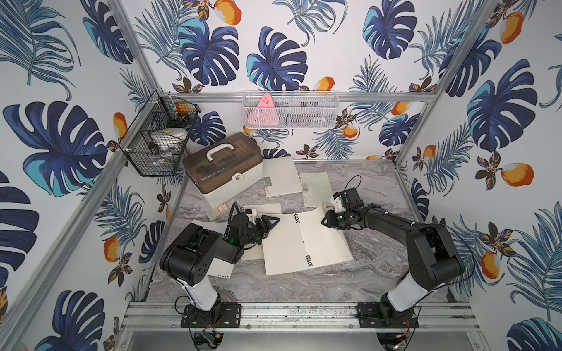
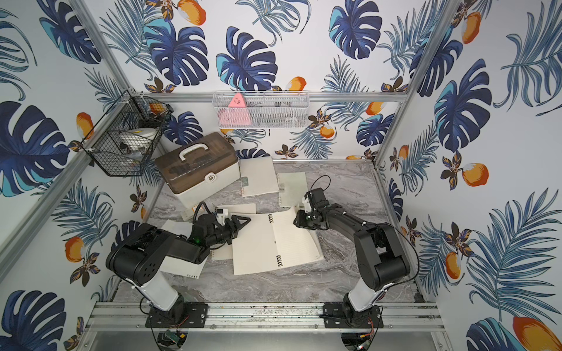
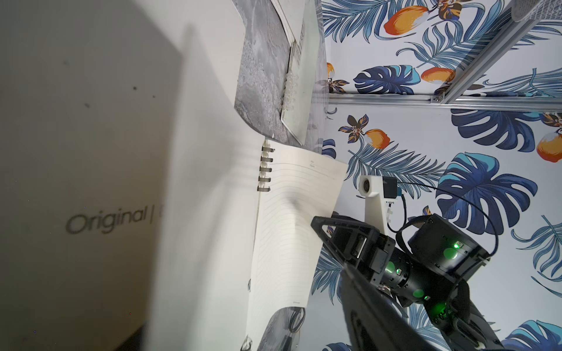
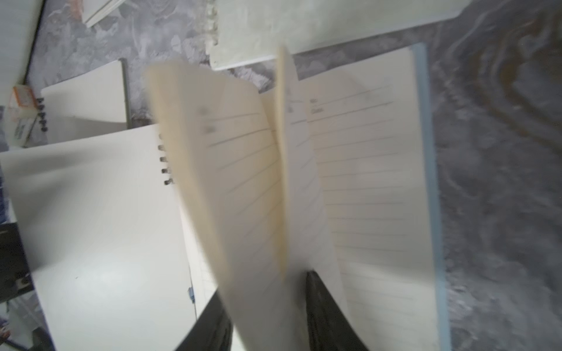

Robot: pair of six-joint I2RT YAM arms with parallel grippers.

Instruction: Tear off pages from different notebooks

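An open spiral notebook point(image 1: 284, 245) lies at the front centre, lined pages on its right side. My left gripper point(image 1: 266, 225) is low over its left half, near the top; whether anything is between the fingers cannot be told. My right gripper point(image 1: 329, 217) is over the right half's upper outer part. In the right wrist view, lined pages point(image 4: 240, 175) lift and curl between and over its blurred fingers, so its grip is unclear. More notebooks lie behind, a white one point(image 1: 282, 174) and a pale green one point(image 1: 316, 189), and others under the left arm.
A brown-lidded box point(image 1: 216, 169) stands at the back left. A black wire basket point(image 1: 155, 146) and a white mesh basket point(image 1: 310, 117) hang on the walls. Bare grey table point(image 1: 377, 181) shows at the right and along the front.
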